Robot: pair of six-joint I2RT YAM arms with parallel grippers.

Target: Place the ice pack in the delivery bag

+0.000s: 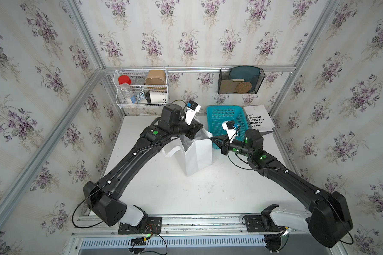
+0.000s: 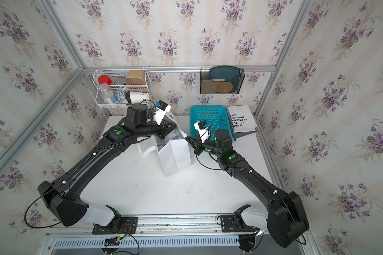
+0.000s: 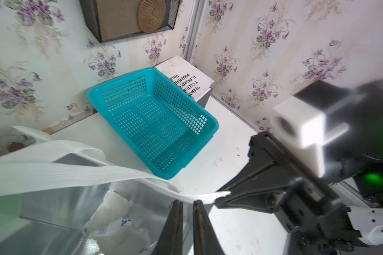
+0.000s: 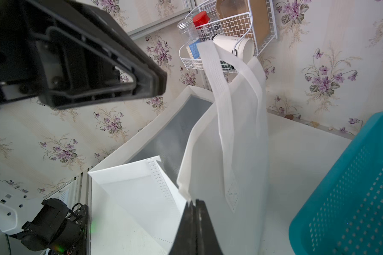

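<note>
The white delivery bag (image 1: 200,157) stands on the table with its grey-lined mouth open. Inside it, a whitish pack with blue print (image 3: 110,229) lies low, likely the ice pack. My left gripper (image 1: 197,131) is over the bag's mouth; in its wrist view its fingers (image 3: 175,229) are close together with a narrow gap, and nothing clearly shows between them. At the bag's right rim, my right gripper is shut on the thin white edge, also visible in the left wrist view. The left arm hides part of the mouth from above.
A teal basket (image 3: 144,123), empty, is behind and right of the bag, beside a white printed box (image 1: 259,118). A wire shelf (image 1: 141,89) with containers hangs at the back left. The table's front is clear.
</note>
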